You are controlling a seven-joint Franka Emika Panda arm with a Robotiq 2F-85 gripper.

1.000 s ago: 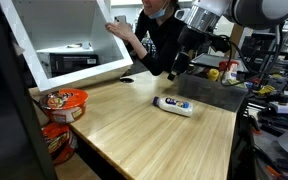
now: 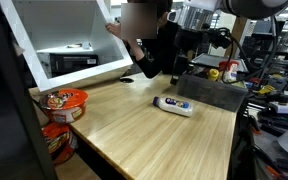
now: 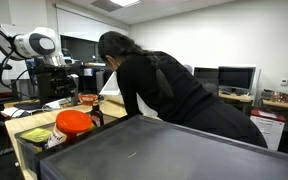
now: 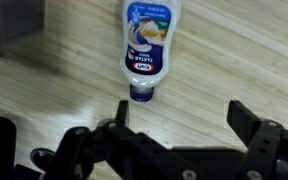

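A white squeeze bottle with a blue label (image 2: 173,105) lies on its side on the wooden table (image 2: 149,138). In the wrist view the bottle (image 4: 149,38) is seen from above, its dark cap toward the gripper. My gripper stands open, its two fingers wide apart and nothing between them. From the exterior, the gripper (image 2: 182,76) hangs above the table, behind and above the bottle and clear of it.
A grey bin (image 2: 212,92) with several items stands at the back right. Red tubs (image 2: 64,104) sit at the left, near a white open-fronted box (image 2: 72,40). A person in black (image 3: 164,85) leans over the table's far side. The table's front is bare.
My gripper has tilted slightly more upright in the exterior view, the bottle staying put. The person has leaned in, head and hand now near the white box.
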